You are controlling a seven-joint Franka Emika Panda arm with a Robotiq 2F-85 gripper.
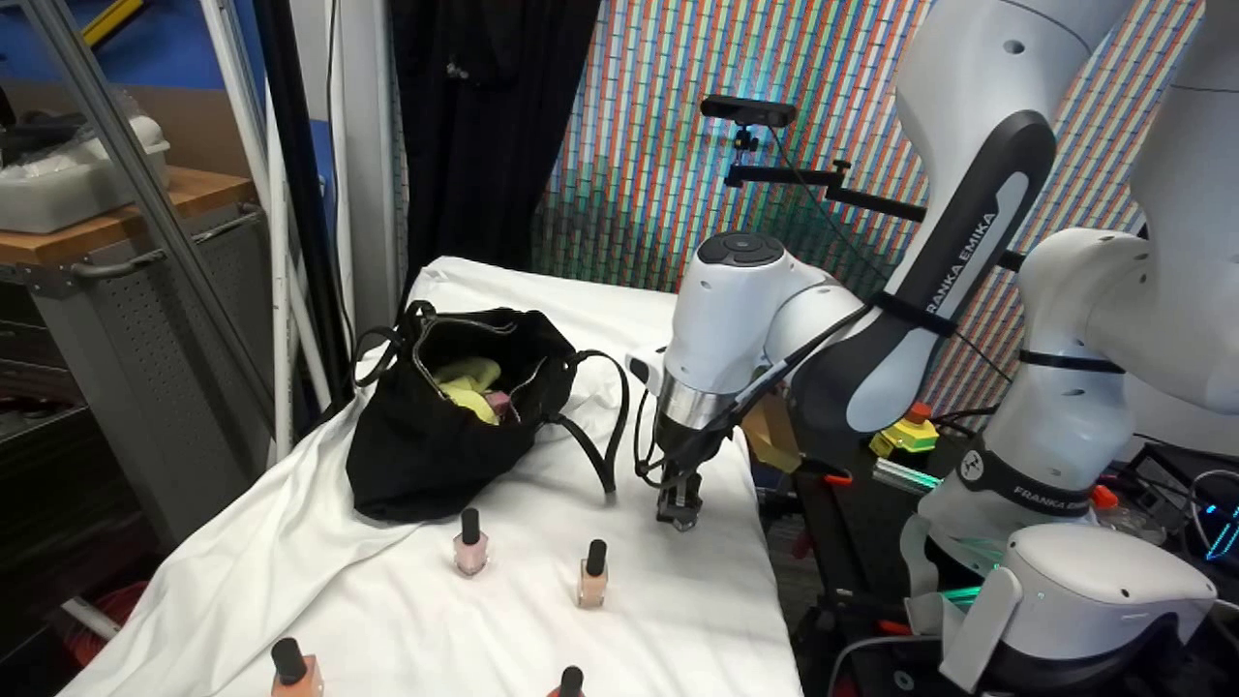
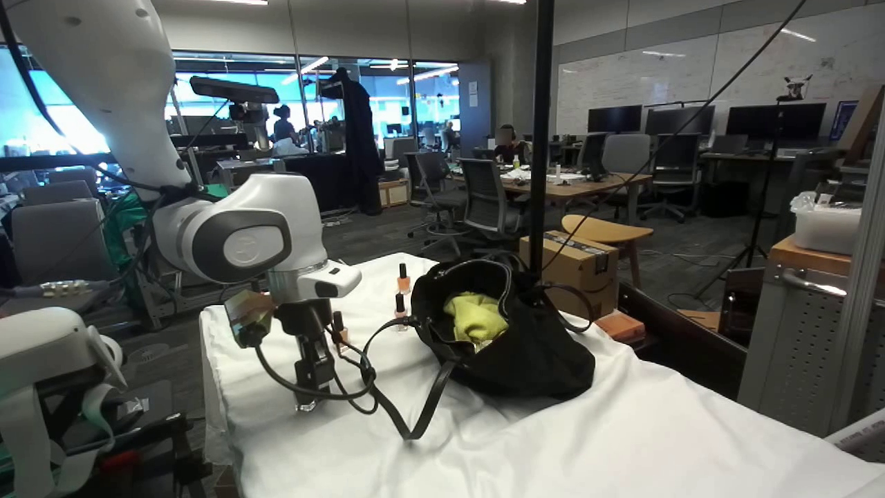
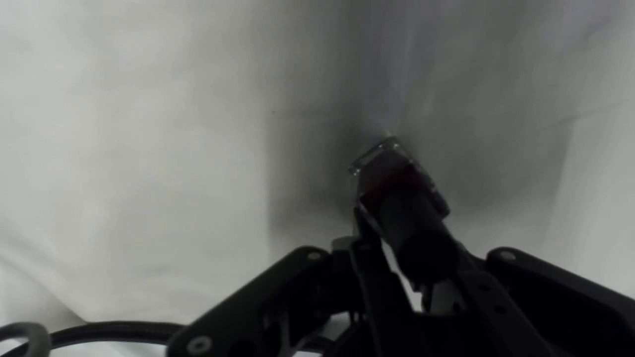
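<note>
A nail polish bottle [image 3: 390,169] with a dark red body and a long black cap [image 3: 411,229] is between the fingers of my gripper in the wrist view. A pale strip shows beside the cap, and I cannot tell whether both fingers press on it. In the first exterior view the gripper [image 1: 679,501] points down just over the white cloth, at the table's right side. The bottle's clear glass base [image 2: 306,406] peeks out below the gripper [image 2: 312,377] in the second exterior view. Whether it touches the cloth is unclear.
A black bag [image 1: 447,453], open on top with yellow cloth [image 1: 470,395] inside, stands to the left, its strap [image 1: 610,447] looping toward my gripper. Pink [image 1: 470,552], beige [image 1: 592,581] and orange [image 1: 296,672] bottles stand nearer, with another cap [image 1: 569,683] at the frame's edge.
</note>
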